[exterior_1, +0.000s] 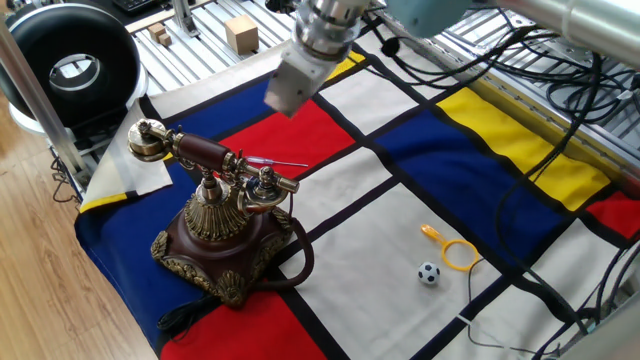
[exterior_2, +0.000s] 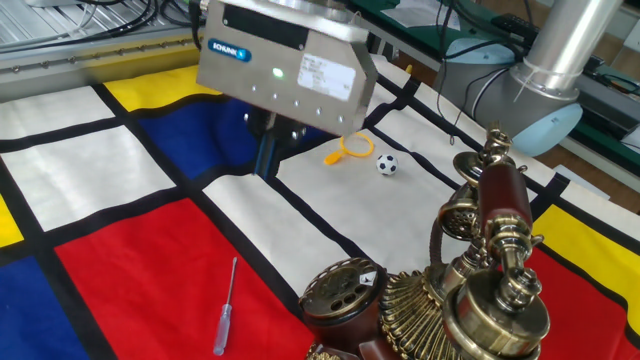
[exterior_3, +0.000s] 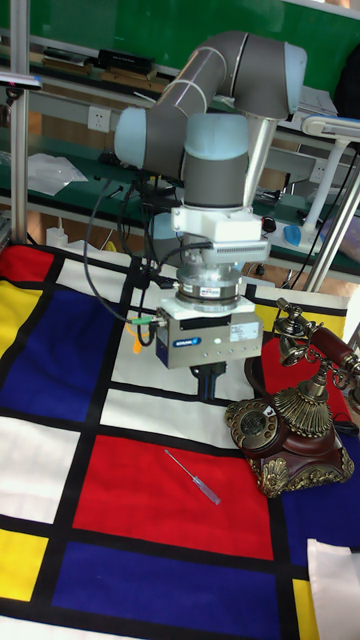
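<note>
A screwdriver with a clear purplish handle (exterior_2: 222, 330) lies on the red patch of the cloth, its thin shaft pointing away from the camera in exterior view 2. Exterior view 3 shows the same screwdriver (exterior_3: 194, 478) in front of the gripper, left of the telephone. My gripper (exterior_2: 266, 160) hangs above the cloth beyond it, apart from it. The dark fingers sit close together under the middle of the metal body, and nothing shows between them. In exterior view 1 the gripper body (exterior_1: 296, 82) is seen but its fingers are hidden.
An ornate antique telephone (exterior_1: 215, 225) stands beside the screwdriver, a tall obstacle. A small soccer ball (exterior_1: 428, 273) and a yellow ring-shaped toy (exterior_1: 459, 254) lie on a white patch. Black cables (exterior_1: 590, 95) hang at the right. Much of the coloured cloth is clear.
</note>
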